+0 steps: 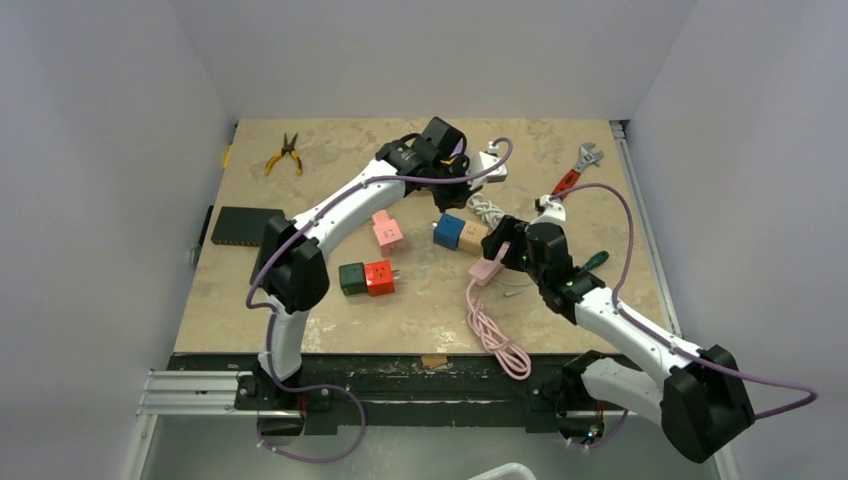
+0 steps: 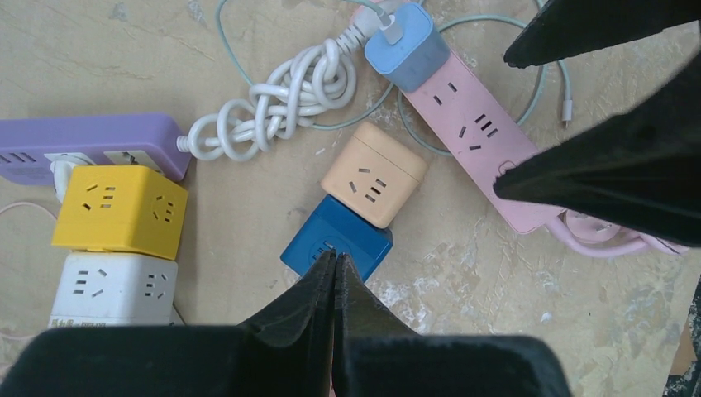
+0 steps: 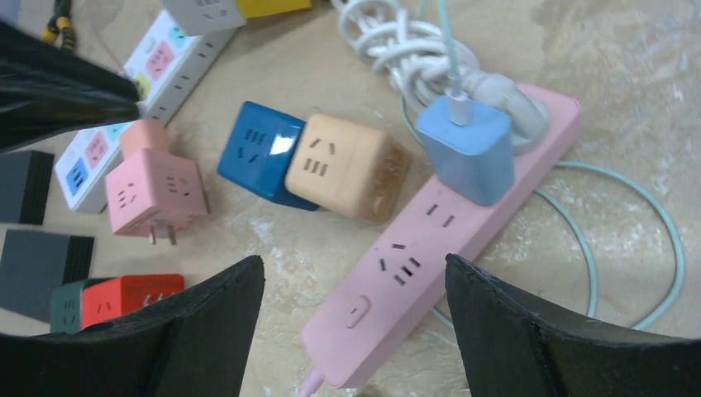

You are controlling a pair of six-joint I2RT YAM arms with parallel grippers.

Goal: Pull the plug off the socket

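Observation:
A light blue plug with a pale cable sits on the pink power strip, beside a white plug at the same end. In the left wrist view the blue plug and the strip lie flat on the table. My left gripper is shut with nothing between its fingers, above a dark blue cube and well apart from the plug. My right gripper is open over the strip's cord end, its fingers wide apart and clear of it.
Close to the strip lie a peach cube and a dark blue cube. Coiled white cable runs to a purple strip. Bundled pink cord lies at the front. Front-centre table is fairly clear.

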